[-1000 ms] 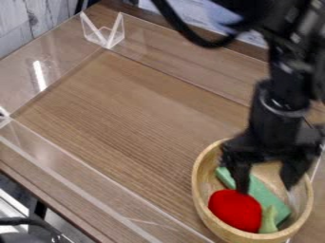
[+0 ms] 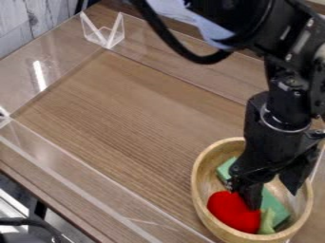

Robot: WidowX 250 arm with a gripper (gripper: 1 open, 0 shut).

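The black gripper (image 2: 267, 176) reaches down into a light wooden bowl (image 2: 203, 180) at the bottom right. In the bowl are a red rounded object (image 2: 231, 211) and a green item (image 2: 269, 207), partly hidden by the gripper's fingers. The fingers are over the red and green objects; whether they touch either is unclear, and how far they are open is hard to see.
The wooden table (image 2: 114, 114) is largely clear to the left of the bowl. A clear plastic bracket (image 2: 105, 28) sits at the back left edge. Dark cables lie at the lower left corner.
The gripper has shifted and now reaches lower into the bowl, covering more of the green item. The bowl and its contents look nearly unmoved.
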